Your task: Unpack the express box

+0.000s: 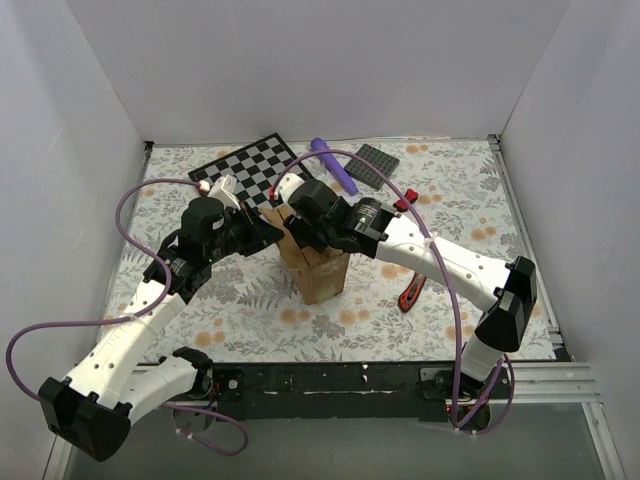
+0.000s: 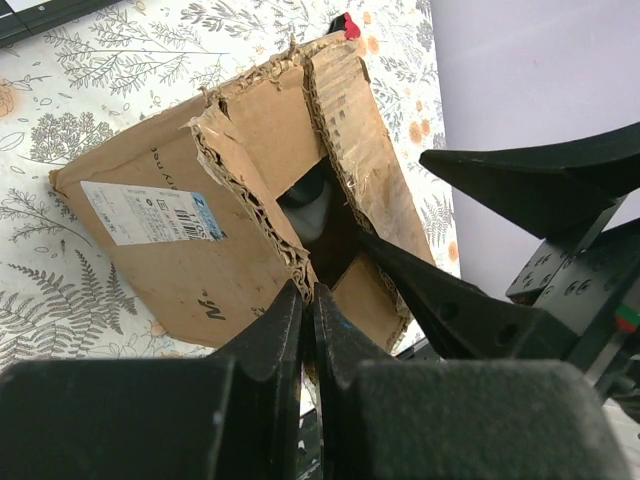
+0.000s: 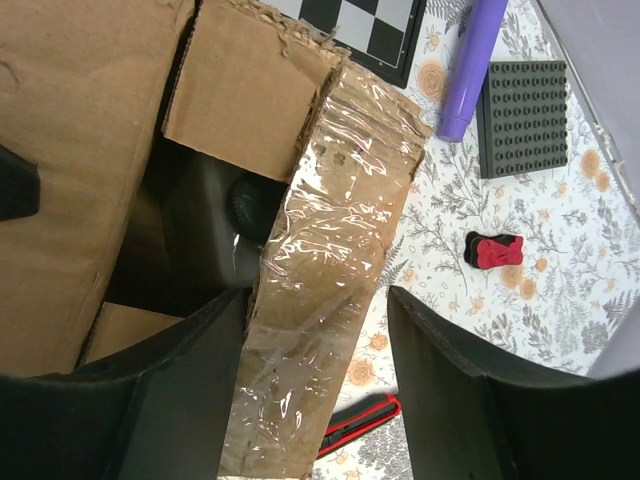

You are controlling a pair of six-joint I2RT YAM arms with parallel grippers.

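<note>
The brown cardboard express box [image 1: 322, 280] stands mid-table with its top flaps parted; a shipping label [image 2: 152, 213] shows on one side. My left gripper is shut on the edge of one flap [image 2: 240, 180]. The right gripper is open, its fingers on either side of the taped flap [image 3: 325, 230], with a gap beside the outer finger [image 3: 430, 340]. Between the flaps, a dark object [image 3: 205, 215] with a round black part [image 3: 255, 205] lies inside the box. Most of the interior is in shadow or covered.
Behind the box lie a checkered board [image 1: 255, 170], a purple tube [image 1: 333, 165] and a dark studded plate [image 1: 371, 165]. A small red-black item [image 3: 495, 250] and a red-black cutter [image 1: 411, 292] rest to the right. Free tablecloth surrounds the box, especially in front.
</note>
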